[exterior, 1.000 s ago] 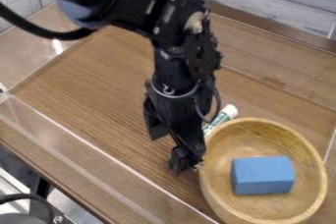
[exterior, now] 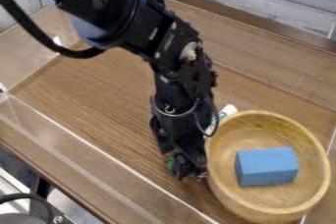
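Note:
My black gripper [exterior: 184,154] is low over the wooden table [exterior: 92,120], just left of a large wooden bowl [exterior: 256,198]. A small dark green object [exterior: 172,163] shows between or beside the fingertips, partly hidden by them; I cannot tell whether it is held. The bowl holds a blue block [exterior: 266,166]. Behind the gripper, near the bowl's back-left rim, lies a white tube-like item [exterior: 226,111], partly hidden by the arm.
The table's left part and the area at the back right are clear. A wall runs along the back. A black cable lies at the lower left, beyond the table's front edge.
The gripper has moved lower, down around the small green object beside the bowl. The bowl and blue block have shifted a little to the back and right.

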